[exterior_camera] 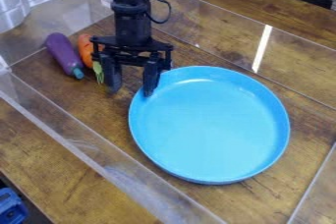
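My black gripper (pixel 132 71) is low over the table, its fingers at the back-left rim of the large blue plate (pixel 210 125). Whether they grip the rim is hard to tell. A purple eggplant-like vegetable (pixel 62 53) lies at the left, and an orange carrot (pixel 85 49) with a green top is beside it, partly hidden by the gripper.
A wooden table (pixel 73 149) surrounds the plate, with bare room at front left and behind at right. A clear edge runs along the left, and a small blue object (pixel 10 206) sits in the lower-left corner.
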